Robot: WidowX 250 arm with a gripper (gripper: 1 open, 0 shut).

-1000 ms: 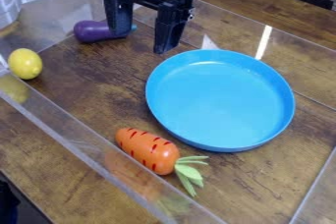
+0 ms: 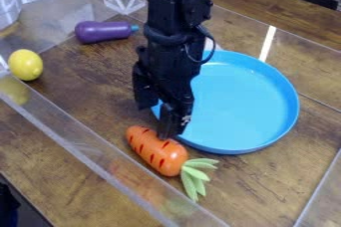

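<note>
My black gripper (image 2: 163, 116) hangs low over the left rim of a blue plate (image 2: 246, 102), its fingertips just above and behind an orange carrot toy (image 2: 158, 151) with pale green leaves. The fingers stand open, with nothing seen held between them. The carrot lies at the front, below the plate.
A yellow lemon (image 2: 26, 64) lies at the left, and a purple eggplant (image 2: 104, 31) at the back left, partly beside my arm. Clear walls edge the wooden surface (image 2: 80, 121) at the left and front. The back right is clear.
My gripper has come down and forward from the back of the surface toward the carrot. The plate, lemon and eggplant look unmoved.
</note>
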